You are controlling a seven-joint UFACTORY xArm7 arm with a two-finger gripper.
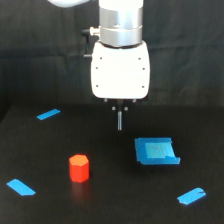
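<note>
A red block [79, 170] with a hexagonal top stands on the black table, left of the middle. Farther right lies a blue, square-looking tray or patch [156, 160] with a lighter blue inner area. My gripper [120, 126] hangs under the arm's white plate [120, 70], between the two and farther back in the picture. Only a thin, dark, upright bar shows at its end, so the spread of the fingers is hidden. No object shows at its tip, and it appears apart from both the block and the blue piece.
Strips of blue tape lie on the table: one at the back left [48, 114], one at the front left [20, 187] and one at the front right [191, 196]. The front middle is bare. A dark curtain [190, 60] hangs behind.
</note>
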